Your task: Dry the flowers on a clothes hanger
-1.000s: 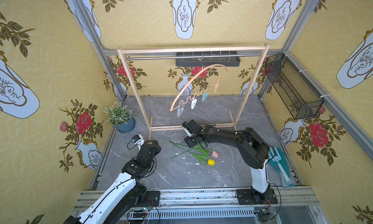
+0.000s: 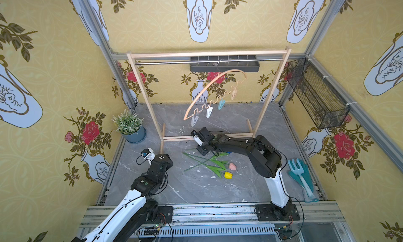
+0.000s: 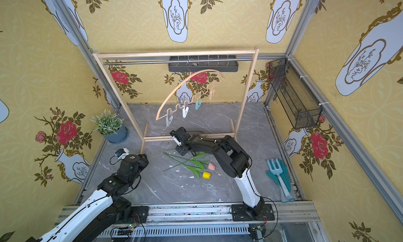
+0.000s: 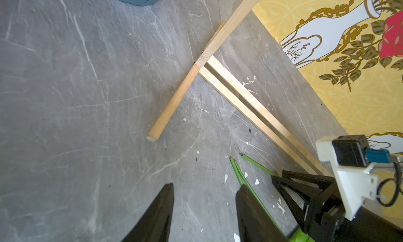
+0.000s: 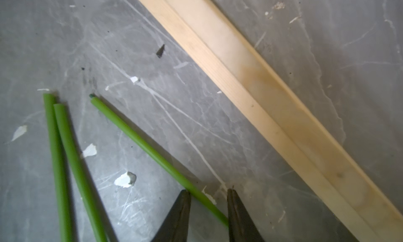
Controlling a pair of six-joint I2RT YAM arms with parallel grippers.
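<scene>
Green stems with a yellow tulip (image 2: 228,174) and a pink tulip (image 2: 232,166) lie on the grey table, partly covered by my right arm. My right gripper is open low over the stems. One green stem (image 5: 147,147) runs in between its fingers, not clamped; two other stems (image 5: 58,166) lie to the left. A wooden hanger (image 2: 197,98) hangs from the rack's rod, with a grey clip (image 2: 194,120), a white clip (image 2: 209,111), a blue clip (image 2: 221,104) and a beige clip (image 2: 234,93). My left gripper stands open and empty over bare table.
The wooden rack's base bars (image 5: 251,103) run close behind the right gripper. A potted plant (image 2: 131,126) stands at the left. A fork and teal glove (image 3: 279,179) lie at the right, below a wire basket (image 3: 293,93). Table in front of the flowers is clear.
My right arm has shifted left, bringing its gripper toward the stem ends. The left arm has barely moved; flowers and hanger look the same.
</scene>
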